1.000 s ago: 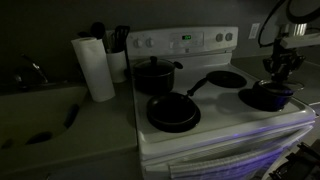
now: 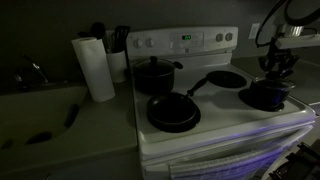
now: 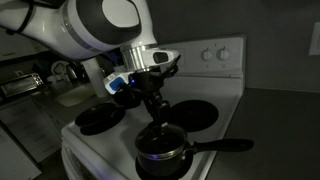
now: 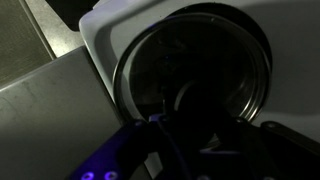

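A dark saucepan (image 3: 160, 163) stands on the front right burner, its long handle (image 3: 228, 145) pointing right in exterior view 2. A glass lid (image 4: 150, 68) with a thin bright rim lies over the pan's mouth, looking seated or nearly so; whether it rests fully on the rim is hard to tell. From above, my gripper (image 3: 158, 122) reaches down to the middle of this lid and is shut on its knob. The knob itself is mostly hidden by the dark fingers. In exterior view 1 the gripper (image 2: 275, 72) shows at the right edge, over the pan.
On the white stove (image 2: 222, 118) are a dark frying pan (image 2: 173, 112) at front left and a dark pot (image 2: 154, 74) behind it. A paper towel roll (image 2: 94, 69) and a sink lie to the left.
My gripper and the lid have shifted slightly left over the saucepan in exterior view 1. The pans and pot on the other burners have not moved.
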